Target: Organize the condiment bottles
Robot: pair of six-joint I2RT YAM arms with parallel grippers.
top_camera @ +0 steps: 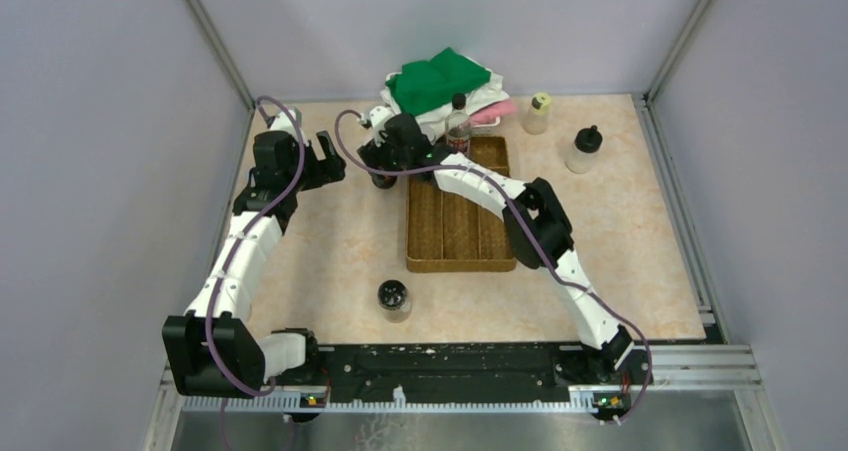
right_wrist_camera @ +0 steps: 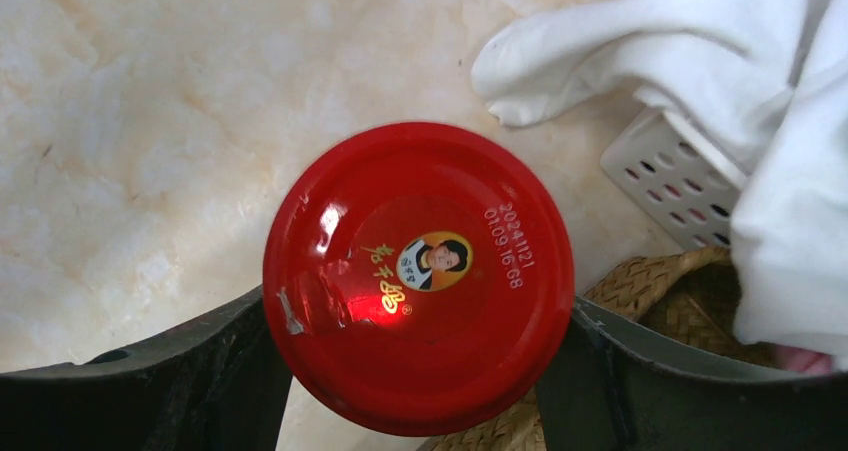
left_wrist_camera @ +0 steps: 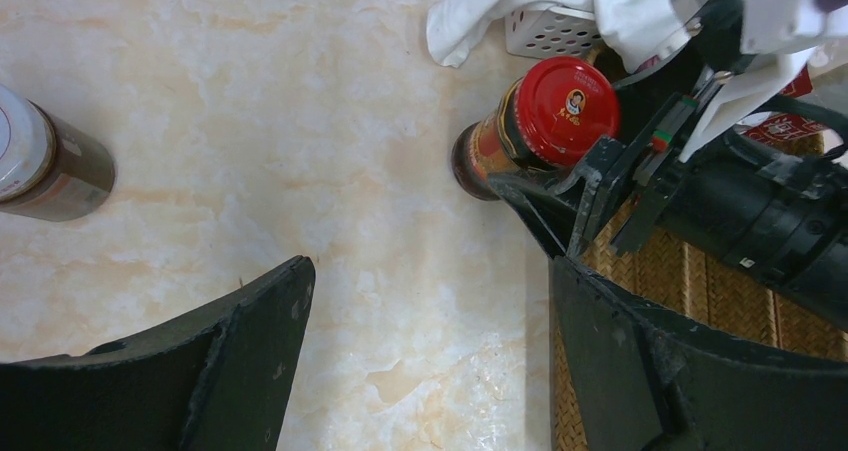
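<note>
A jar with a red lid stands on the table just left of the woven compartment tray (top_camera: 460, 241); in the right wrist view its lid (right_wrist_camera: 418, 271) fills the space between the fingers of my right gripper. Whether those fingers grip it is unclear. My left gripper hangs open over bare table, left of the jar. A bottle (top_camera: 459, 123) stands at the tray's back. A dark-lidded container (top_camera: 393, 301) is at the front, a yellow-topped bottle (top_camera: 536, 111) and a black-topped bottle (top_camera: 584, 151) at the back right.
A basket with folded green (top_camera: 435, 79), white and pink cloths sits behind the tray. A further container (left_wrist_camera: 60, 161) shows in the left wrist view. The table's right side and middle left are mostly clear.
</note>
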